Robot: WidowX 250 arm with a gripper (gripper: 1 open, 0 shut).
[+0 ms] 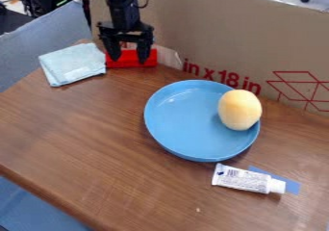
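Observation:
The black gripper [127,48] is at the back left of the table, its fingers reaching down over a red object [131,61] that lies against the cardboard. Whether the fingers are closed on it or only around it is unclear. A folded pale blue cloth [72,64] lies just left of the red object. A blue plate [189,129] holds a pale yellow, rounded object [240,109] on its right side. A white tube [247,178] lies in front of the plate, on a small piece of blue tape.
A cardboard wall [234,38] runs along the back of the table. The front-left of the wooden table [110,158] is bare. A grey padded surface [38,42] borders the table at the upper left.

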